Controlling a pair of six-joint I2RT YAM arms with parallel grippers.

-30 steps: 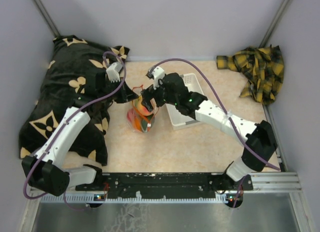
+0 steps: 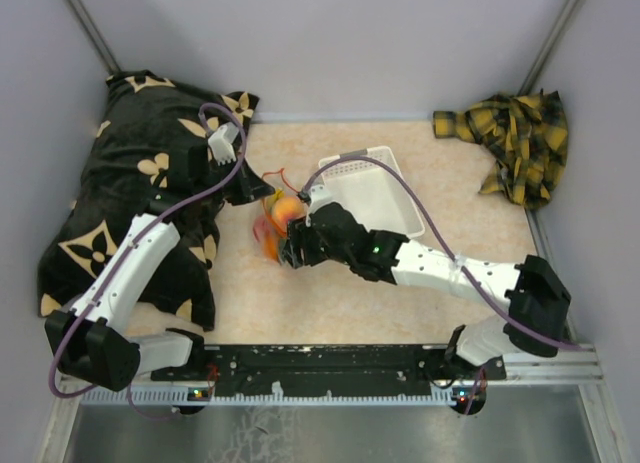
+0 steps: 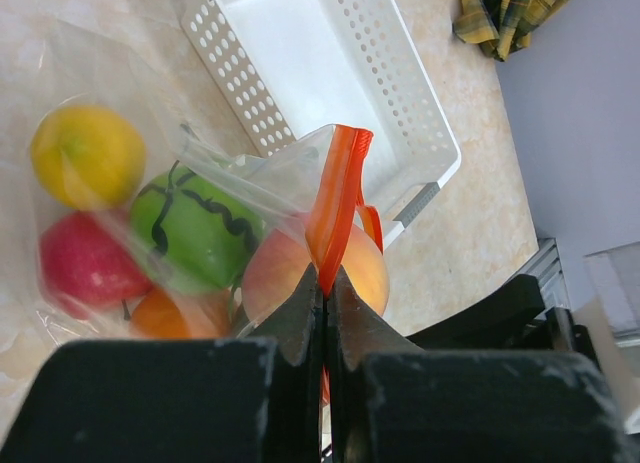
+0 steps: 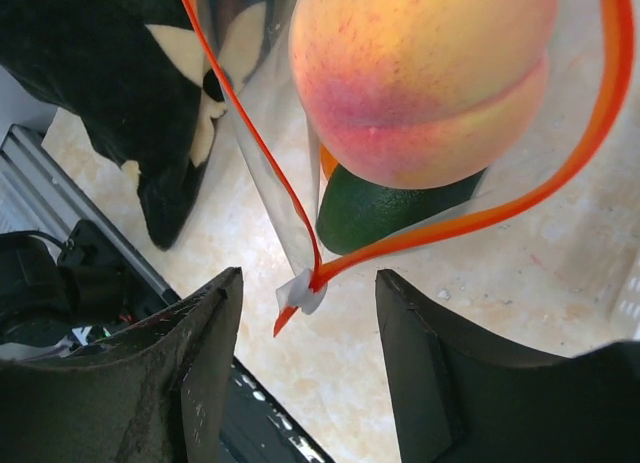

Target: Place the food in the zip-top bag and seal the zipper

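Note:
The clear zip bag (image 2: 262, 228) holds a lemon (image 3: 88, 155), a small watermelon (image 3: 195, 223), a red fruit (image 3: 90, 263), an orange fruit, a peach (image 4: 420, 83) and a dark green item (image 4: 390, 208). My left gripper is shut on the bag's orange zipper edge (image 3: 338, 193). My right gripper stands part open at the zipper's lower end (image 4: 300, 293), which lies between and slightly beyond its fingertips; I see no contact. The bag's mouth gapes around the peach.
A white perforated basket (image 2: 370, 193) is behind my right arm. A dark patterned cloth (image 2: 90, 243) covers the left side; a plaid cloth (image 2: 515, 143) lies at back right. The front middle of the table is clear.
My right gripper has moved down toward the front of the bag, from over the peach to the zipper's near end. The left arm is nearly still.

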